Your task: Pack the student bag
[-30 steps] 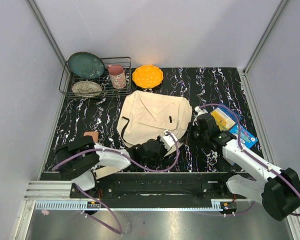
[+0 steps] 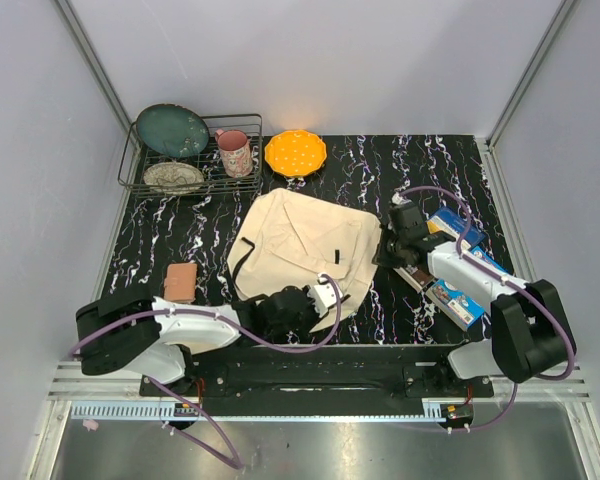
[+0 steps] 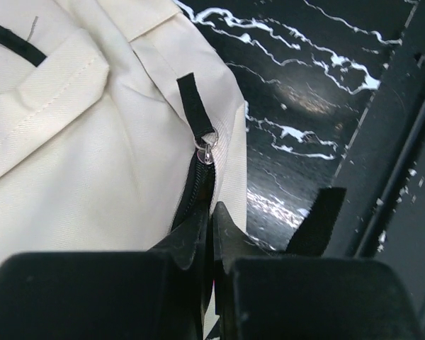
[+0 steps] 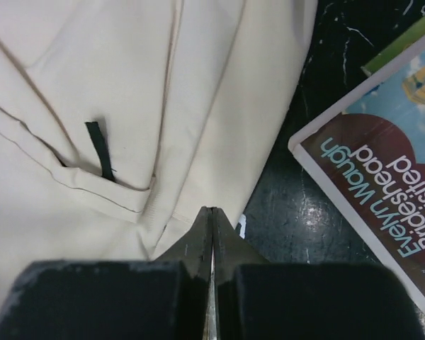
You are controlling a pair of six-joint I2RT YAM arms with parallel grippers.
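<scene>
The cream fabric bag (image 2: pixel 300 240) lies flat in the middle of the table, with a zipper (image 3: pixel 202 177) and dark tabs along its edge. My left gripper is shut on the bag's zippered edge at its near side. My right gripper is shut, nothing visible between its fingers, over the bag's right part. Books lie at the right, including one lettered "Brideshead revisited" (image 4: pixel 372 177), beside the bag, and blue ones (image 2: pixel 455 305) partly under the right arm.
A wire rack (image 2: pixel 190 185) with plates and a mug stands at back left, an orange plate (image 2: pixel 296 152) beside it. A brown item (image 2: pixel 180 283) lies at the left. The table's front edge runs close to my left gripper.
My right gripper has moved up and back, away from the near edge of the bag. The left arm has shifted slightly left with the bag's edge.
</scene>
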